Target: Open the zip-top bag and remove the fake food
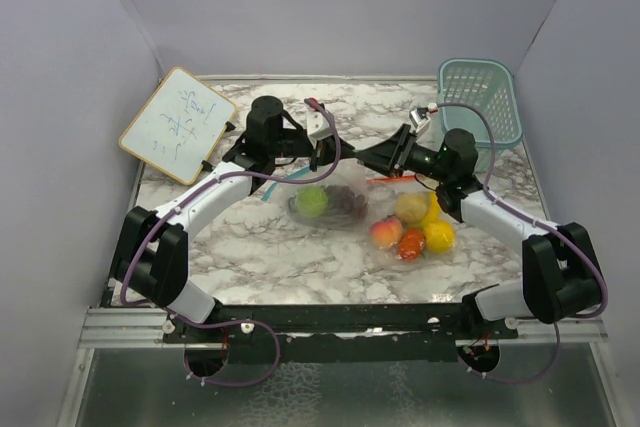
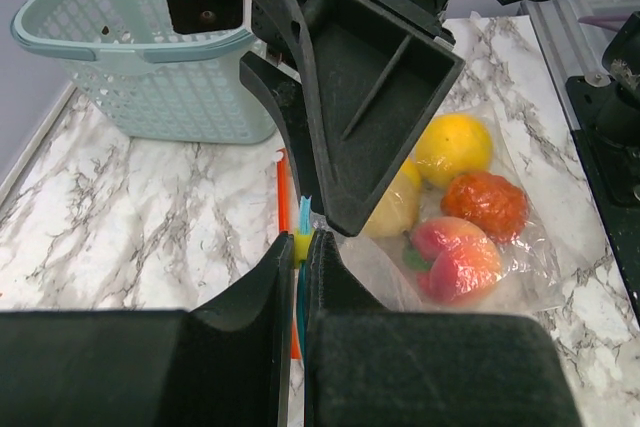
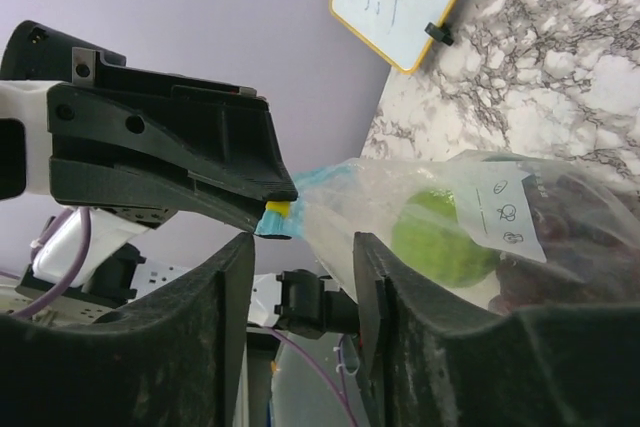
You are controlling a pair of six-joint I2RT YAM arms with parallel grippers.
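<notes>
My left gripper (image 1: pixel 343 152) is shut on the blue zip top edge with its yellow slider (image 2: pixel 302 244), holding a clear bag (image 3: pixel 516 217) up over the table; a green fake fruit (image 1: pixel 311 201) and dark items lie inside. My right gripper (image 1: pixel 370 155) is part open, its fingertips close beside that zip edge at the left gripper's tips. Below the right arm, a second bag with a red zip holds a peach (image 1: pixel 386 231), a tomato (image 1: pixel 410 243), a lemon (image 1: pixel 439 236) and other yellow fruit.
A mint basket (image 1: pixel 480 71) stands at the back right. A whiteboard (image 1: pixel 177 125) lies at the back left. Bare marble table (image 1: pixel 300 277) shows in front of the bags and behind them.
</notes>
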